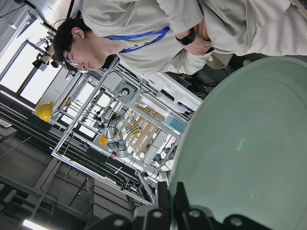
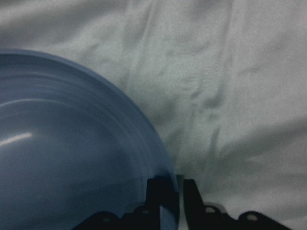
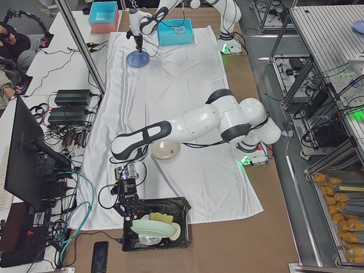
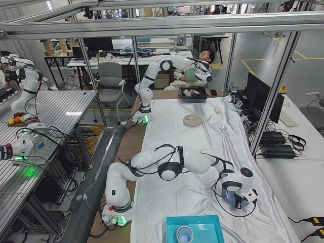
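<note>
My left gripper is shut on the rim of a pale green plate [image 1: 244, 139], held tilted over a black bin [image 3: 183, 207] holding light and yellowish items at the near end of the cloth. My right gripper stands at the rim of a blue plate [image 2: 67, 143] lying on the white cloth, one finger inside and one outside; whether it is shut on the rim I cannot tell. A beige plate [image 4: 192, 120] lies mid-cloth.
A cyan bin [image 4: 200, 223] with a cup inside sits beside the right arm. The middle of the white cloth [image 3: 187, 74] is largely clear. A monitor and cables crowd the side table. A seated person is close beyond the black bin.
</note>
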